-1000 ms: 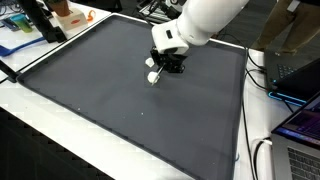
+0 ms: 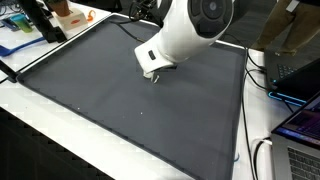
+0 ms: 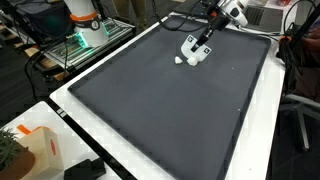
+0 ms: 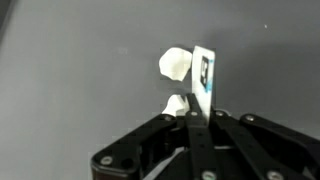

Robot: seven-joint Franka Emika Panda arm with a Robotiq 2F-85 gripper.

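Observation:
In the wrist view my gripper is shut on a slim white item (image 4: 203, 68) with a blue and dark marking, which sticks out past the fingertips. Beside it on the dark board lies a rounded white piece (image 4: 175, 64). A second white piece (image 4: 175, 105) sits close to the fingers, partly hidden by them. Exterior view 2 shows two small white pieces (image 3: 186, 61) on the board under the hand. From exterior view 1 the white arm (image 2: 185, 32) covers most of the gripper, and a white patch (image 2: 149, 58) shows at its lower left.
The dark grey board (image 2: 110, 95) is largely bare, with wide free room towards its front. Cables (image 2: 256, 75) and a laptop (image 2: 297, 150) stand off its right side. A cactus in a pot (image 3: 14, 160) is near the front left in exterior view 2.
Over the last second the arm has shifted in exterior view 1, now looming larger. The white patch beside the fingers now shows slightly further left and higher.

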